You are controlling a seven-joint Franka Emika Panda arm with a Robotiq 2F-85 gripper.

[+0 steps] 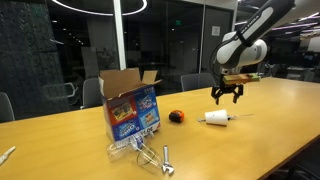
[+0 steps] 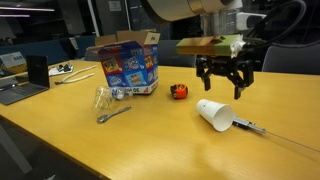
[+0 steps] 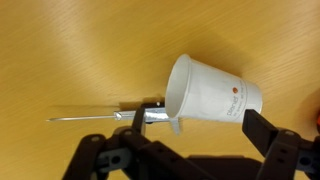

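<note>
A white paper cup (image 3: 218, 93) lies on its side on the table, with its open mouth to the left in the wrist view. Partly under or right beside it is a thin screwdriver-like tool (image 3: 150, 114) with a long metal shaft. Above the cup hangs my gripper (image 2: 225, 84), its fingers spread wide and nothing between them. In the wrist view the dark fingers (image 3: 262, 132) stand along the lower edge, one of them close to the cup's base in the picture.
A blue snack box (image 1: 133, 108) with raised flaps stands left of the cup. Near it are a red and black object (image 1: 177, 116), a clear plastic bottle (image 1: 132, 146) and a wrench (image 1: 167, 160). The table (image 2: 180, 150) is clear in front of the cup.
</note>
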